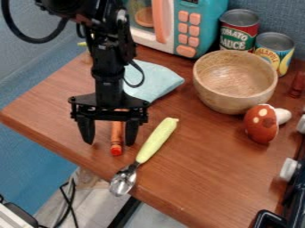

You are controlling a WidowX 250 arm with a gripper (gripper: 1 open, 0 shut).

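My black gripper (109, 136) hangs open over the left part of the wooden table, its two fingers either side of an orange-red marker-like stick (116, 146), which partly shows beneath and between them. Just right of the gripper lies a spoon or scoop with a pale yellow-green handle (160, 139), its metal head toward the front edge. A light blue cloth (155, 82) lies behind the gripper.
A wooden bowl (234, 84), a red can (238, 30), a yellow can (274, 52) and a red mushroom-shaped object (261, 126) stand at the right. A toy microwave (188, 27) is behind. The left table area is otherwise clear.
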